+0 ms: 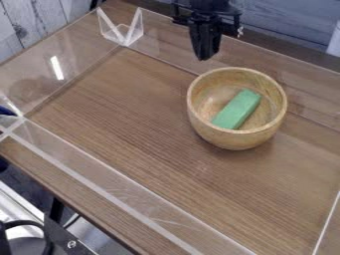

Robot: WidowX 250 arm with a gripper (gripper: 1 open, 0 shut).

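Note:
A round wooden bowl stands right of centre on the wooden table, with a green block lying inside it. The black gripper hangs at the top of the view, behind and above the bowl, apart from it. It is shut, with nothing visible between its fingers.
A clear angular plastic piece sits at the back left. Black cables or parts lie at the lower left edge. The table is otherwise bare in the middle, left and front.

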